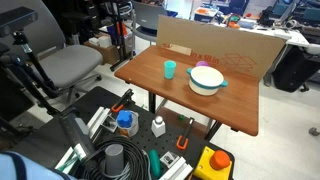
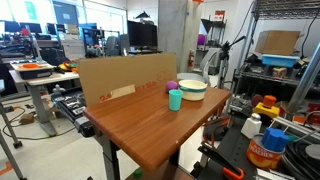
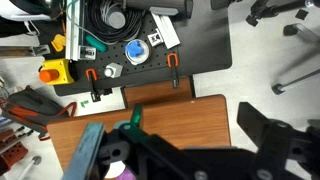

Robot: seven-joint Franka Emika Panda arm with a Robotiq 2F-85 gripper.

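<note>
On the brown wooden table (image 1: 145,70) stands a small teal cup (image 1: 169,69). To its right sits a white pot (image 1: 206,82) with turquoise handles, and a purple item (image 1: 203,64) shows partly behind the pot. The second exterior view has the cup (image 2: 175,100) in front of the pot (image 2: 191,90). My gripper is open high above the table, its dark fingers spread wide across the lower wrist view, with nothing held between them. The pot (image 3: 116,170) is only partly visible there, low at the left.
A cardboard screen (image 1: 225,48) stands along the table's far edge. The black base surface (image 3: 205,50) holds cables, clamps, a blue-topped container (image 1: 125,119) and a yellow box with a red button (image 1: 213,164). Much of the tabletop is bare.
</note>
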